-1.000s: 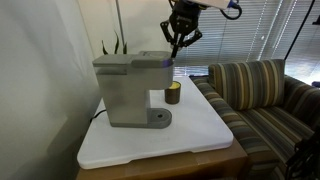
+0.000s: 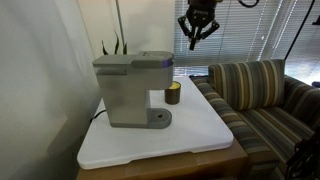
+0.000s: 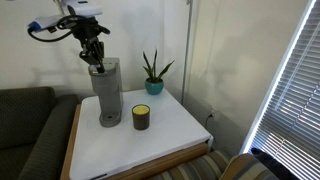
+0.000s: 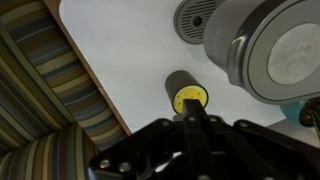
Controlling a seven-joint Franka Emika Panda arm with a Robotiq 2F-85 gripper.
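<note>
My gripper (image 2: 192, 46) is shut, with nothing showing between its fingers, and hangs above the white table on the far side of the grey coffee maker (image 2: 128, 95). In exterior view 1 it is up and to the right of the machine's head, clear of it. A dark mug (image 2: 173, 93) with a yellow inside stands upright beside the machine. The wrist view shows the mug (image 4: 187, 92) just beyond the fingertips, with the machine's rounded head (image 4: 265, 45) at upper right and its round drip tray (image 4: 193, 20) at the top.
A teal pot with a green plant (image 3: 154, 86) stands at the table's back corner. A striped couch (image 2: 255, 85) borders one side. Much of the white tabletop (image 3: 160, 138) is bare. A black cord runs from the machine.
My gripper has moved up and to the right in exterior view 1, away from the coffee maker's head. The machine and mug have stayed in place.
</note>
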